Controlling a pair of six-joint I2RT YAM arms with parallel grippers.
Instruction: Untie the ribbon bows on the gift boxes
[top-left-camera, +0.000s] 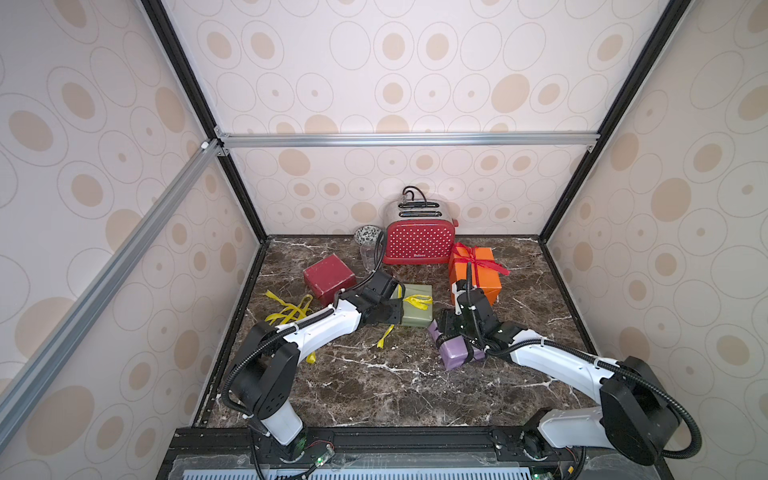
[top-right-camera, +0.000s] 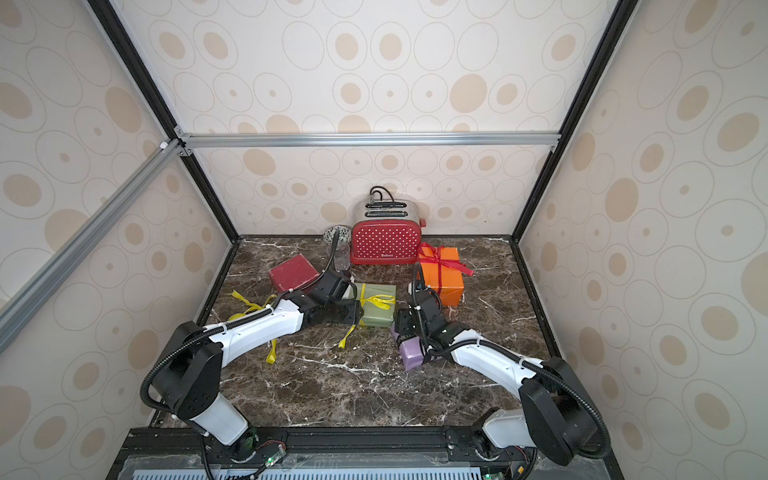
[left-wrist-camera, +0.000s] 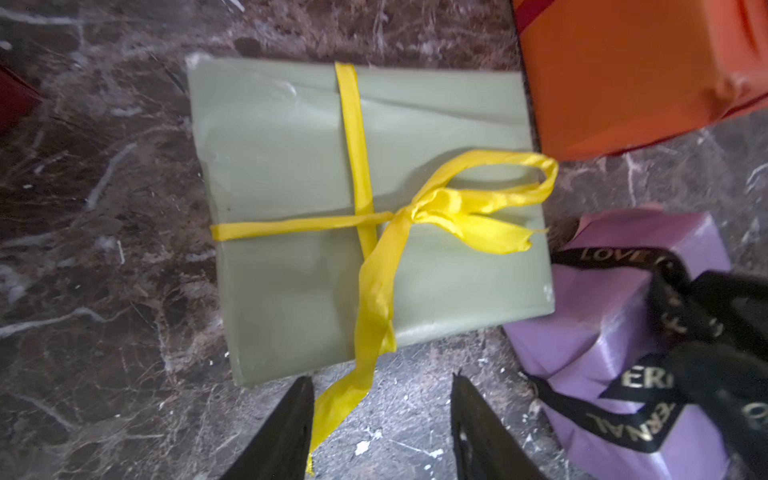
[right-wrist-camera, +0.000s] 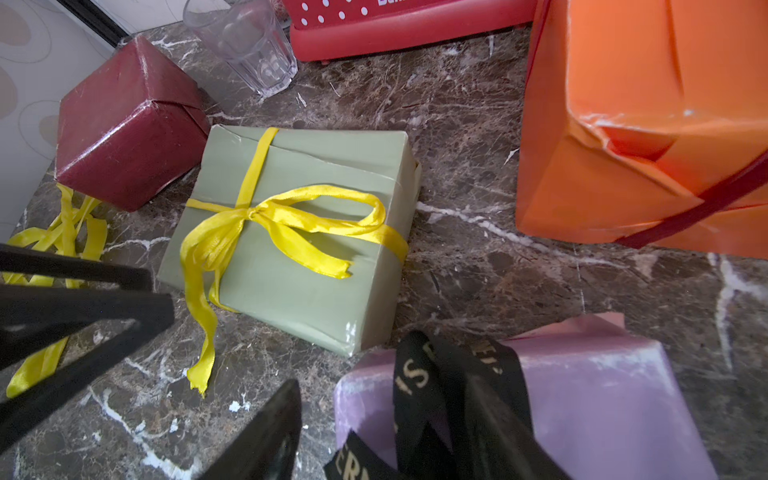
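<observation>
A sage green box (left-wrist-camera: 280, 152) carries a yellow ribbon bow (left-wrist-camera: 432, 204), one long tail trailing off its front edge. My left gripper hangs open over that tail, fingertips either side near the box's front. Right of it lies a lilac box (right-wrist-camera: 592, 400) with a black lettered ribbon (right-wrist-camera: 424, 400); my right gripper is open just above it. An orange box (top-left-camera: 484, 284) with a red bow (top-left-camera: 472, 260) stands behind. A maroon box (right-wrist-camera: 136, 120) at the left shows no ribbon on it; loose yellow ribbon (top-left-camera: 292, 312) lies beside it.
A red toaster (top-left-camera: 418, 240) and a glass (right-wrist-camera: 256, 56) stand at the back. The front of the marble counter (top-left-camera: 376, 400) is clear. Both arms reach in close to each other over the boxes.
</observation>
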